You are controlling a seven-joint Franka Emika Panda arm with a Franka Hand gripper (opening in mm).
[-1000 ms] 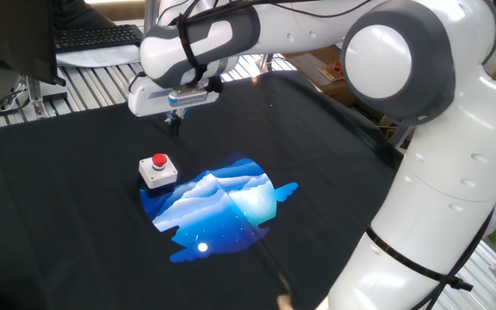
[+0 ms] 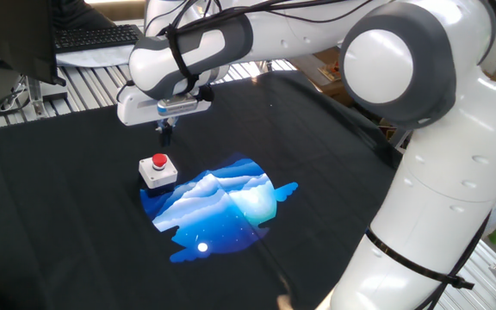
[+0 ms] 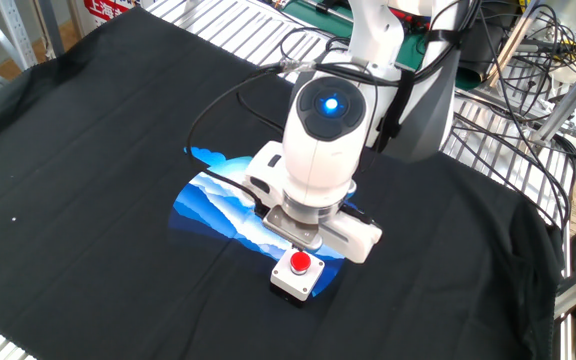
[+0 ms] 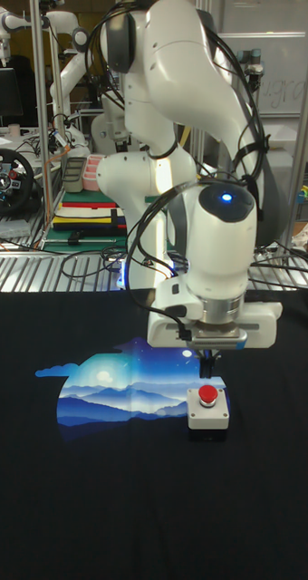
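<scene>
A small white box with a red push button (image 2: pixel 159 161) on top stands on the black cloth, at the edge of a blue mountain-and-sky picture (image 2: pixel 222 207). My gripper (image 2: pixel 165 138) hangs pointing down above the cloth, close to the box and apart from it. In exterior view 3 its dark fingers (image 4: pixel 207 365) show side by side just behind the red button (image 4: pixel 208 394); they look shut, and nothing shows between them. From exterior view 2 the hand covers the fingertips, while the red button (image 3: pixel 300 262) stays in plain sight.
Black cloth (image 3: pixel 98 190) covers the table, bare around the picture and the box. Metal slats (image 2: pixel 93 86) run along the table's edge, with a keyboard (image 2: pixel 97 38) and a monitor beyond. Loose cables (image 3: pixel 538 60) lie by the arm's base.
In exterior view 1 my hand has shifted left and slightly down over the last second, nearer the button box. The box and the picture have stayed where they were.
</scene>
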